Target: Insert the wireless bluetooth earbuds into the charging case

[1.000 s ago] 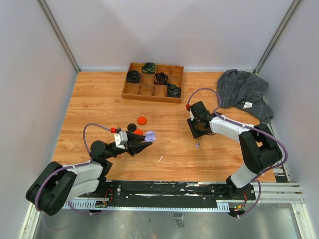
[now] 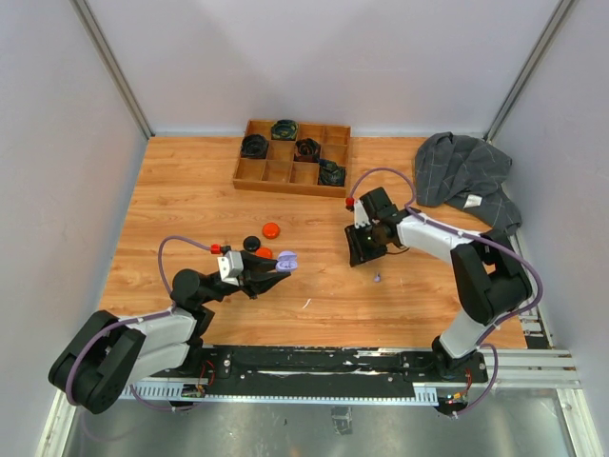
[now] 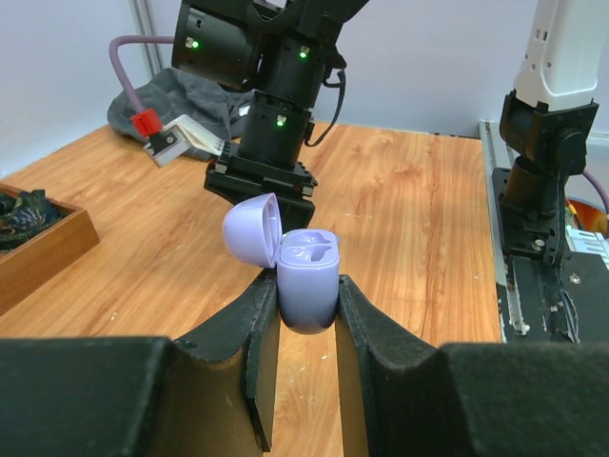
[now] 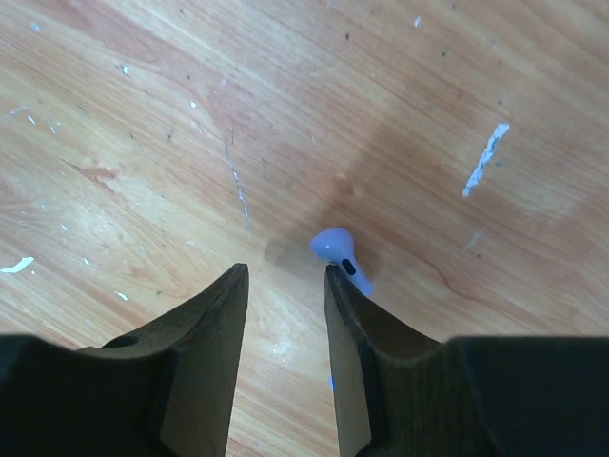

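Observation:
The lilac charging case (image 3: 306, 286), lid raised, is held in my left gripper (image 2: 280, 273), shut on it above the table. In the top view my right gripper (image 2: 355, 254) is over the table to the right of the case. A lilac earbud (image 4: 335, 245) lies on the wood by that gripper's fingertips in the right wrist view, its stem partly behind a finger. Another bit of lilac peeks out beside the same finger, lower down, too hidden to identify. Whether the right fingers grip anything between them is unclear.
A wooden compartment box (image 2: 249, 169) with dark bundles stands at the back. Orange discs (image 2: 271, 230) and black discs lie behind the left gripper. A grey cloth (image 2: 447, 171) is at the back right. The middle front of the table (image 2: 324, 324) is clear.
My right gripper has moved left and slightly toward the front of the table. The left gripper and the case have stayed where they were.

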